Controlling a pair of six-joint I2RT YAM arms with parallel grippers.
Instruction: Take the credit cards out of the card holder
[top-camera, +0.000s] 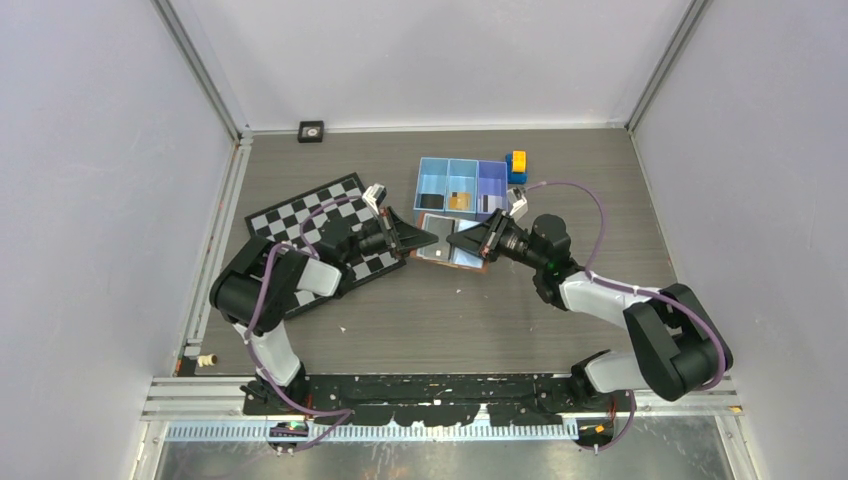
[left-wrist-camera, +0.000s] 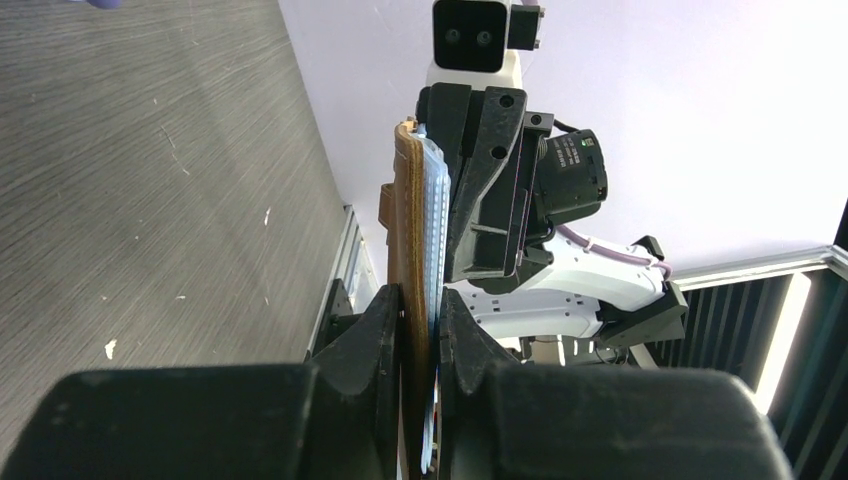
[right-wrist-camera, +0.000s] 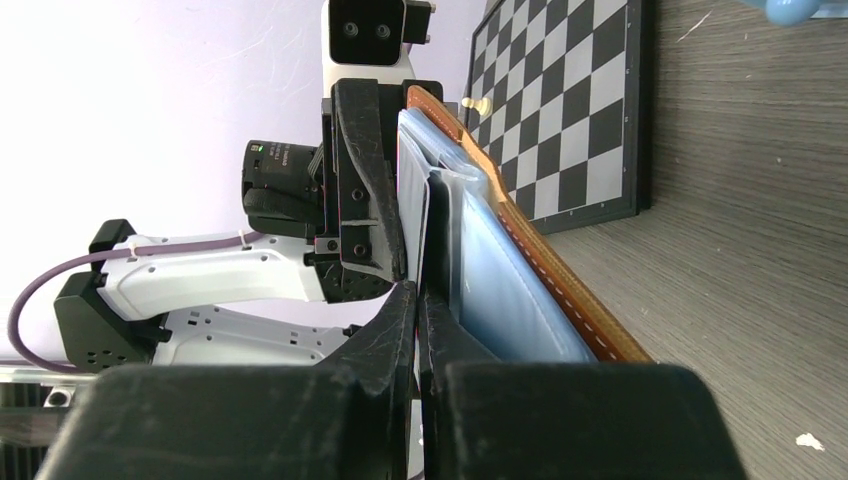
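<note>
The card holder (top-camera: 440, 253), brown-edged with clear plastic sleeves, is held up between my two arms just in front of the tray. My left gripper (top-camera: 434, 240) has it by the left part; in the left wrist view the brown cover (left-wrist-camera: 411, 230) and the stacked sleeves (left-wrist-camera: 435, 220) pass between its fingers. From the right, my right gripper (top-camera: 453, 239) reaches to the sleeves. Its fingers (right-wrist-camera: 389, 325) are shut at the edge of a clear sleeve (right-wrist-camera: 415, 200); whether the thin plastic is between them cannot be made out.
The blue and purple tray (top-camera: 447, 160) behind has a black card (top-camera: 431, 201), a gold card (top-camera: 459, 201) and a white-and-dark card (top-camera: 490, 203) in its three compartments. A chessboard (top-camera: 300, 215) lies to the left, a yellow-and-blue object (top-camera: 518, 162) right of the tray. The front table is clear.
</note>
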